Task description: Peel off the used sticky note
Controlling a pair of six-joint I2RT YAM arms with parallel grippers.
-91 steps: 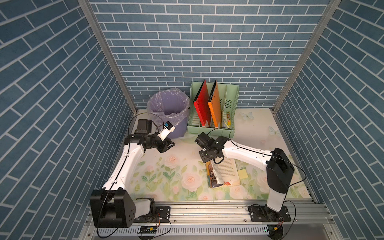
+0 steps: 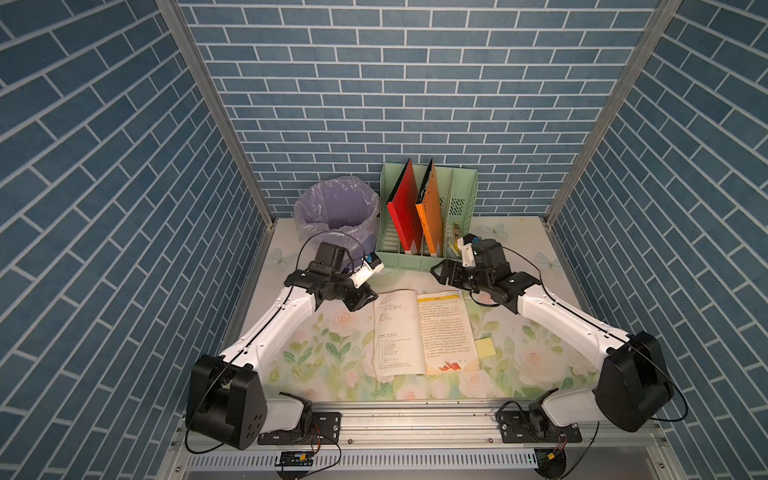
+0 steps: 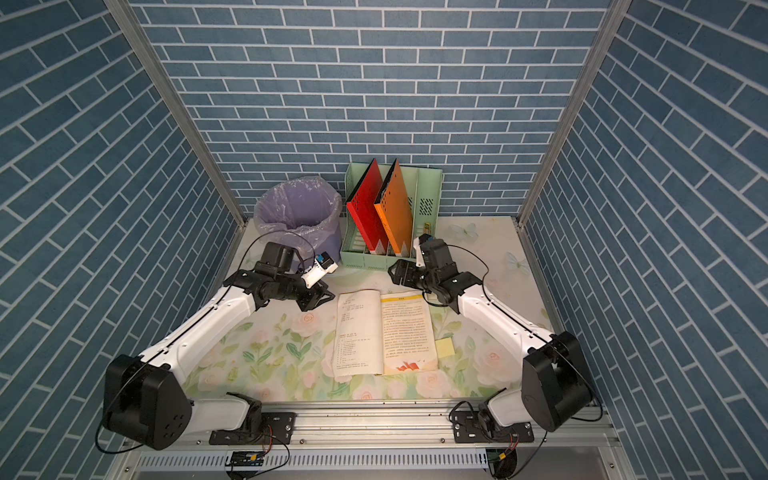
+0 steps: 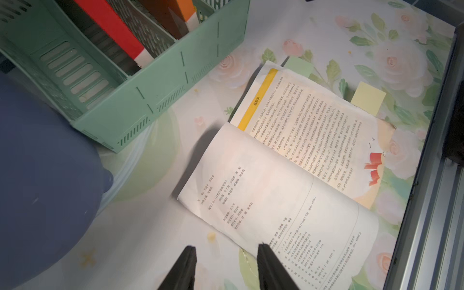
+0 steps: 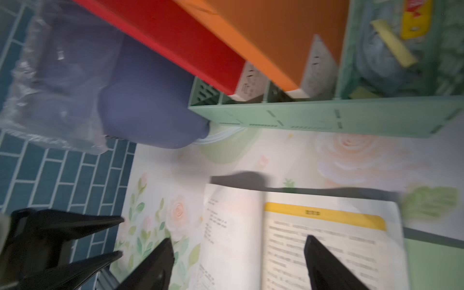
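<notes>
The book (image 2: 448, 328) lies open on the table, both pages printed. A yellow sticky note (image 2: 485, 347) sticks out past its right edge, partly covered by the page. Farther up that edge, a green sticky note (image 4: 298, 66) also shows in the left wrist view, and the green note (image 5: 435, 263) stands at the lower right in the right wrist view. My left gripper is open and empty, beside the left page's upper corner. Behind the book's top edge, over the table, my right gripper is open with nothing between its fingers.
A purple bin (image 2: 340, 212) with a clear liner stands at the back left. Beside it is a green rack (image 2: 412, 261) holding a red folder (image 2: 405, 209), an orange folder (image 2: 430, 214) and small items. Bare table lies to the book's left and right.
The book's left page has been turned over and now lies flat to the left. My right gripper has left the book, moving up, to the right and back. My left gripper has moved right, towards the book.
</notes>
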